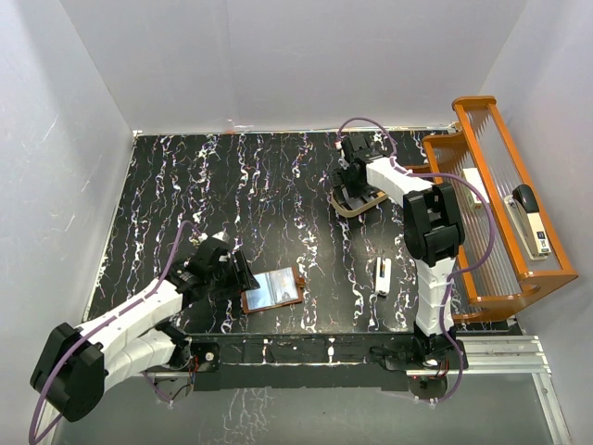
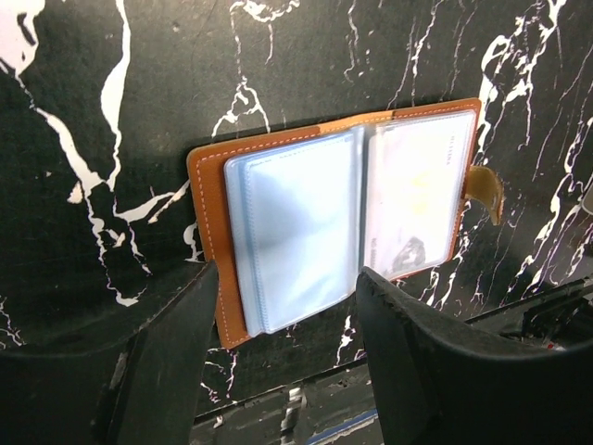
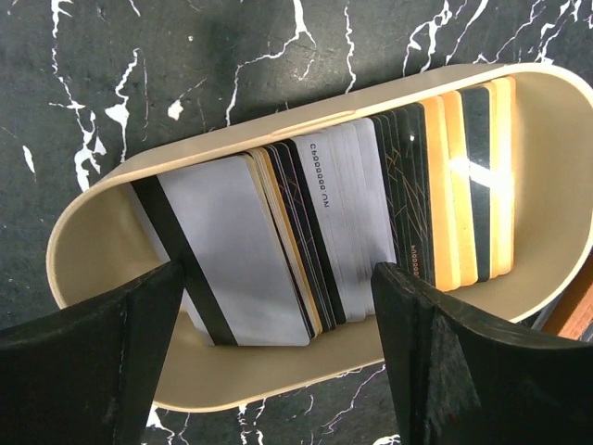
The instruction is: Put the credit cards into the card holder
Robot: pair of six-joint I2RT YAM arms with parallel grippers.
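Note:
The open card holder (image 2: pixel 292 232), brown leather with clear sleeves and a tab, lies near the table's front edge; my left gripper hangs open just over it. At the back right, a beige oval tray (image 1: pixel 345 210) holds stacked cards (image 3: pixel 241 250), silver, black and gold. My right gripper is down at that tray, part open, its fingertips at the cards, the left one over the leftmost silver and black card. Whether it touches or grips any card I cannot tell.
A wooden rack (image 1: pixel 519 264) with a white box and other items stands along the right side. A small white object (image 1: pixel 382 276) lies in front of the tray. The middle and left of the table are clear.

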